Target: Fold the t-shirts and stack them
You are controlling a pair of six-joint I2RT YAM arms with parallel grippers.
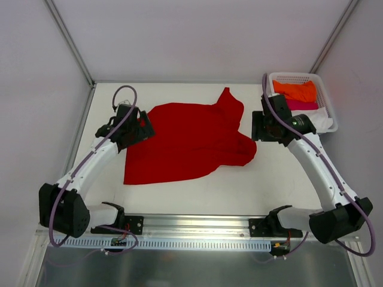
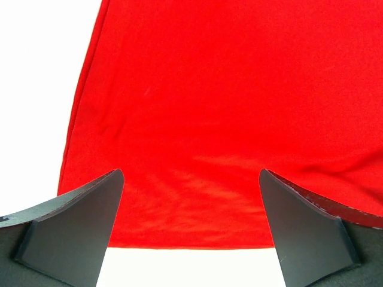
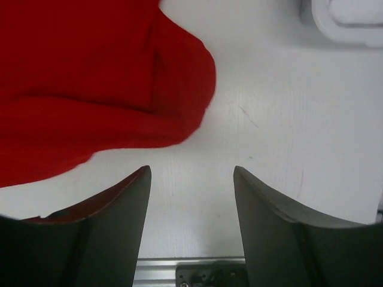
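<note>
A red t-shirt (image 1: 185,137) lies spread over the middle and left of the white table, one sleeve (image 1: 229,107) pointing to the back and the other (image 1: 244,150) bunched at its right side. My left gripper (image 1: 149,125) hangs above the shirt's left part; in the left wrist view its fingers (image 2: 81,230) are wide apart with only flat red cloth below them. Past the right end of the shirt, my right gripper (image 1: 256,127) is raised over the table. Its fingers (image 3: 122,221) stand apart in the right wrist view, with bare table between them.
A white basket (image 1: 331,110) at the back right holds folded orange (image 1: 294,91), magenta and white cloth. Bare table (image 1: 275,185) shows at the front right and along the front edge.
</note>
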